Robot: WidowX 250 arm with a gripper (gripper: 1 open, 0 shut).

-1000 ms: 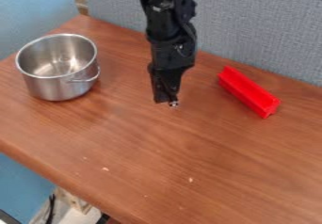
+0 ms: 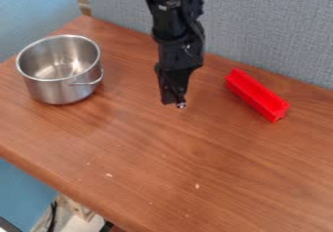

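Note:
My black gripper (image 2: 174, 97) hangs over the middle back of the wooden table, between a steel pot and a red block, shut with nothing visible between its fingers. The steel pot (image 2: 60, 85) with a side handle stands at the left of the table. The long red block (image 2: 256, 95) lies at the back right, angled, apart from the gripper.
The wooden table (image 2: 166, 177) is clear across its front and middle. A grey padded panel (image 2: 267, 31) runs behind it, and the table's left front edge borders a blue area.

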